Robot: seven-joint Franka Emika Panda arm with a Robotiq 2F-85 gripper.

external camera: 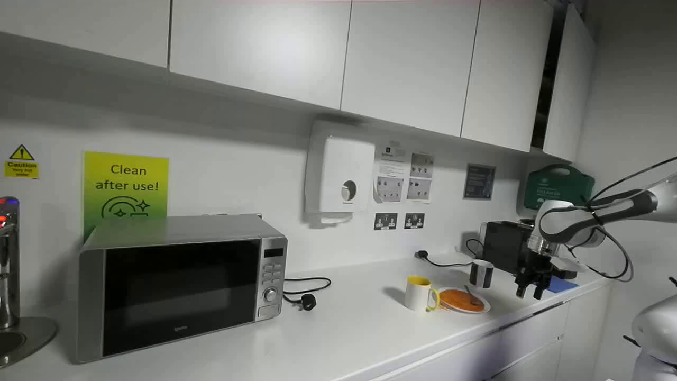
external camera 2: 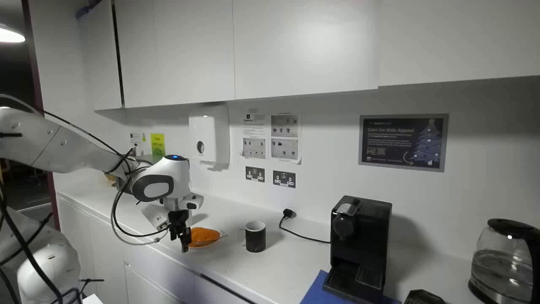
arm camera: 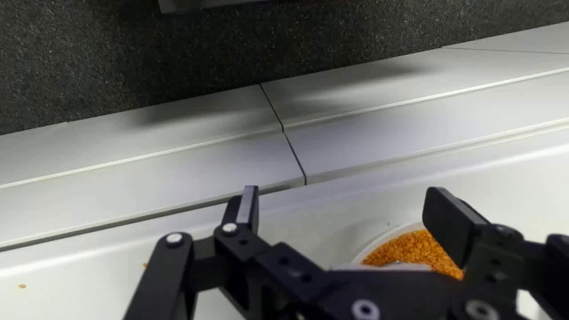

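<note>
Black-fingered and open, my gripper point(external camera: 529, 292) hangs pointing down near the counter's front edge, with nothing between its fingertips in the wrist view. A white plate point(arm camera: 368, 250) heaped with orange grains point(external camera: 458, 299) lies on the counter, partly hidden behind the gripper's body in the wrist view. A spoon point(external camera: 471, 294) rests in the grains. Beside the plate stands a white mug point(external camera: 417, 296) with a yellow inside and handle. On the plate's other side is a black-and-white mug point(external camera 2: 255, 237), upright. In exterior view 2 the gripper point(external camera 2: 181, 241) appears just in front of the plate.
A black coffee machine point(external camera 2: 358, 248) sits on a blue mat point(external camera 2: 314, 292), near a glass jug point(external camera 2: 501, 266). The microwave point(external camera: 184, 286) stands at the far left of exterior view 1. A black cable and plug lie on the counter point(external camera: 342, 324) between microwave and white mug. A few grains are scattered on the counter.
</note>
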